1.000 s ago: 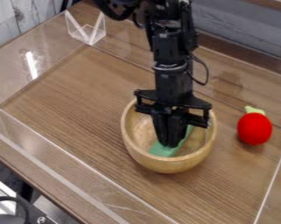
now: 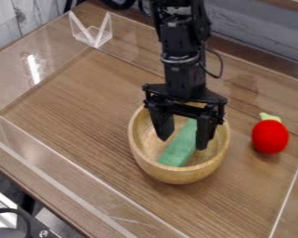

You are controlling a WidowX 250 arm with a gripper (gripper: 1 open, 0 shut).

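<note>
My black gripper (image 2: 184, 115) stands open over a tan bowl (image 2: 148, 150) near the middle of the camera view, its two fingers spread above the rim. A light green oblong object (image 2: 178, 149) lies inside the bowl, below and between the fingers. To the right of the bowl sits a red round object (image 2: 270, 138), with a small pale green piece at its top.
A clear wire or plastic item (image 2: 89, 30) stands at the back left. The wooden table (image 2: 58, 112) is bare on the left and in front. A dark cable or part (image 2: 15, 218) shows at the bottom left corner.
My gripper has risen from low in the bowl to higher above it, uncovering more of the green object, which lies in the bowl.
</note>
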